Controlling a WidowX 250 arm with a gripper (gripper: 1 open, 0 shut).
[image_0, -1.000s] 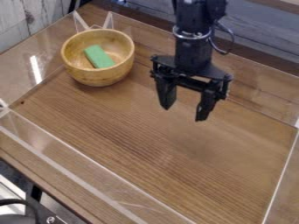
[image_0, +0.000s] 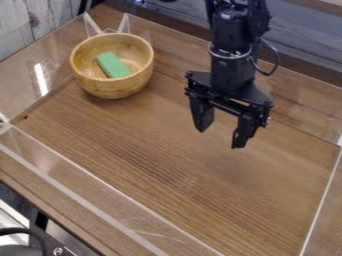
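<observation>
My black gripper (image_0: 222, 121) hangs over the middle right of the wooden table, fingers apart and pointing down, with nothing visible between them. To its left, at the upper left, a yellow bowl (image_0: 131, 85) holds a green block (image_0: 112, 64), which leans against the inside.
The table (image_0: 154, 185) is bare in the centre and front. Clear plastic edges and a pale wall (image_0: 34, 40) border it at left and back. A black cable (image_0: 19, 232) lies at the lower left corner.
The gripper has moved slightly toward the front and right over the last second. The bowl and green block have not moved.
</observation>
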